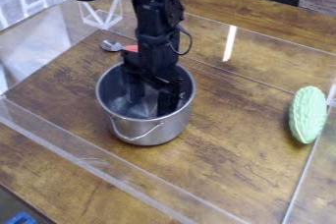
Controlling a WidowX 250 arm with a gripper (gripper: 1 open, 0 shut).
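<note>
A large steel pot (pixel 144 125) with a wire handle stands on the wooden table in the middle of the view. The black gripper (pixel 149 83) reaches down from the top into the pot. Its lower part is inside, dark against the pot's interior, so whether it holds anything is hard to see.
A pale green oblong object (pixel 308 114) lies at the right. A small metal utensil (pixel 110 45) and something red lie behind the pot. Clear strips or panels edge the work area. The wood right of the pot is clear.
</note>
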